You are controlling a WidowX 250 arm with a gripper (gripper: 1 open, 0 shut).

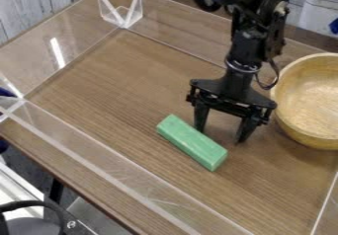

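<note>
The black gripper (pixel 222 120) hangs low over the wooden table (pixel 106 91) at centre right, open, its fingers pointing down. Just below and to the left of it lies a green block (pixel 192 141), long and diagonal. Whether anything lies under the gripper's body cannot be seen.
A large tan bowl (pixel 309 111) stands at the right edge, close beside the gripper. A clear plastic piece (pixel 122 14) is at the top left. The table's left half is mostly clear.
</note>
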